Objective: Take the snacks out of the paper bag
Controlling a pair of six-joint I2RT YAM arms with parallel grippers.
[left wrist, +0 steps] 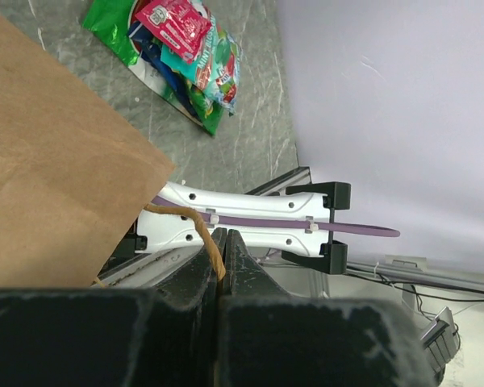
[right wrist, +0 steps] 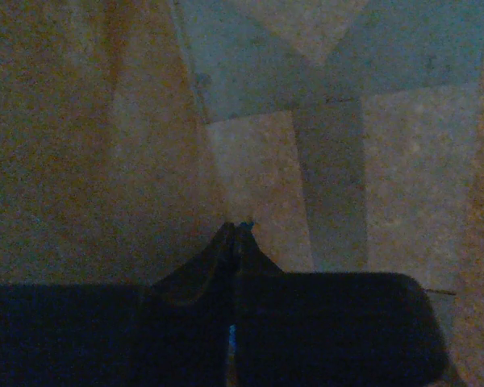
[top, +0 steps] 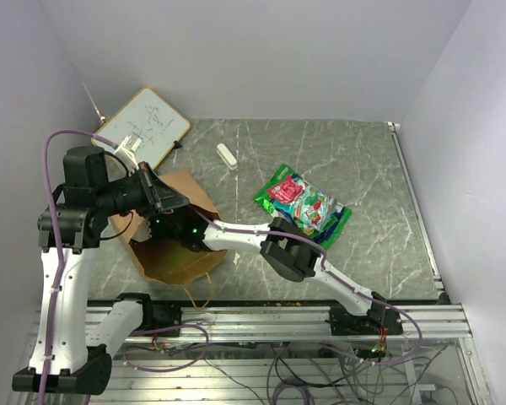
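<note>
The brown paper bag point(top: 174, 268) lies on its side at the left of the table, its opening towards the right arm. My left gripper point(top: 184, 202) is above the bag, shut on its twisted paper handle point(left wrist: 211, 248). Reaching into the opening, my right gripper is dark and shut, with a small bit of blue visible at its fingertips. Around it the right wrist view shows dim bag walls and folded bottom panels point(right wrist: 258, 173); a small bit of blue shows at the fingertips. Several colourful snack packs point(top: 310, 205) lie piled on the table, clear of the bag.
A small whiteboard point(top: 149, 118) stands at the back left. Near it rests a white oblong object point(top: 227, 156). The grey table point(top: 371, 160) is bare at the right and back. The right forearm crosses the table front.
</note>
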